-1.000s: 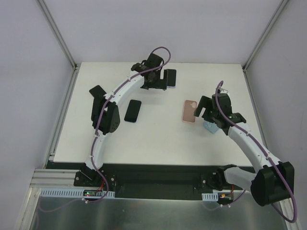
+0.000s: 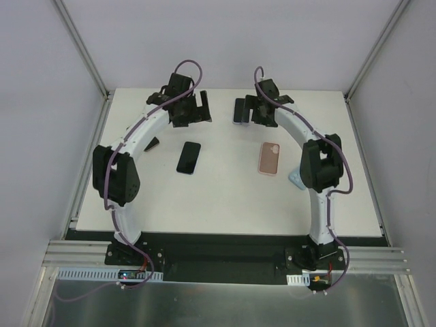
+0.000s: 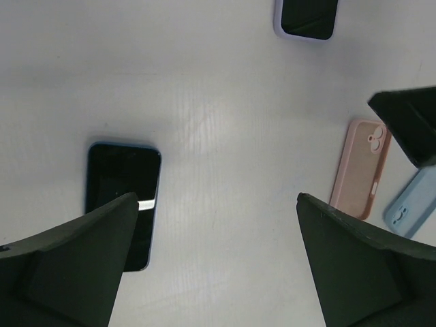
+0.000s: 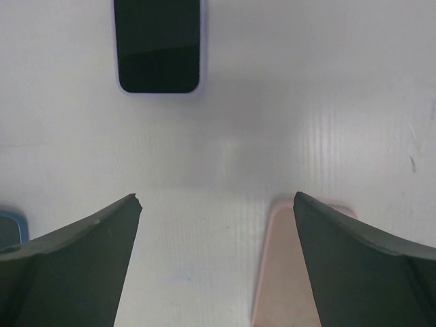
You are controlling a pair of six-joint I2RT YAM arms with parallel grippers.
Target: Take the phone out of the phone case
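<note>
A dark phone in a pale case (image 4: 158, 44) lies at the back centre of the table, with my right gripper (image 2: 250, 109) open just to its right and above it. My left gripper (image 2: 199, 109) hangs open to its left, nothing between its fingers. A bare dark phone (image 3: 121, 178) lies below the left gripper, left of centre. A pink case (image 2: 269, 158) lies right of centre, and a light blue case (image 3: 409, 204) is beside it, partly under the right arm in the top view.
Another dark phone (image 2: 152, 144) lies at the left, partly hidden by the left arm. The middle and front of the table (image 2: 225, 204) are clear.
My right gripper has moved back and left to beside the phone at the back centre. My left gripper has pulled away from that phone to the left.
</note>
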